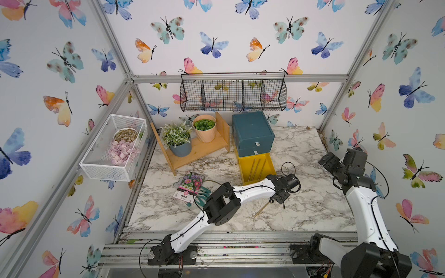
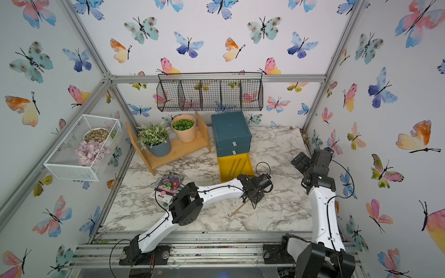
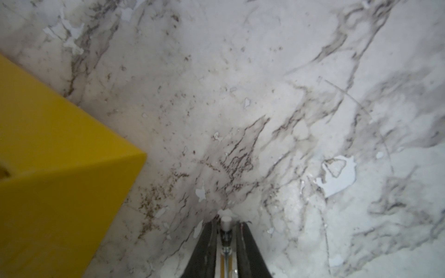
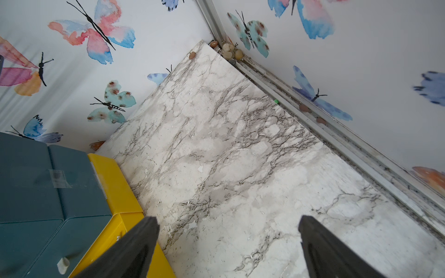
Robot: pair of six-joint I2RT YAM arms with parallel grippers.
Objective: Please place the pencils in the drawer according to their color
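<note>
A yellow drawer (image 1: pixel 245 171) is pulled out below the blue cabinet (image 1: pixel 250 129), holding several thin pencils. A loose pencil (image 1: pixel 259 210) lies on the marble in front of it. My left gripper (image 1: pixel 281 197) is low over that pencil's far end; in the left wrist view its fingertips (image 3: pixel 243 241) stand on either side of the pencil's tip, narrowly apart, and whether they grip it is unclear. My right gripper is open and empty over the right side of the table, near the cabinet.
A wooden shelf (image 1: pixel 194 153) with potted plants, seed packets (image 1: pixel 187 187) and gloves are at the left. A wire basket (image 1: pixel 231 95) hangs behind; a white basket (image 1: pixel 106 166) hangs left. The back right table is clear.
</note>
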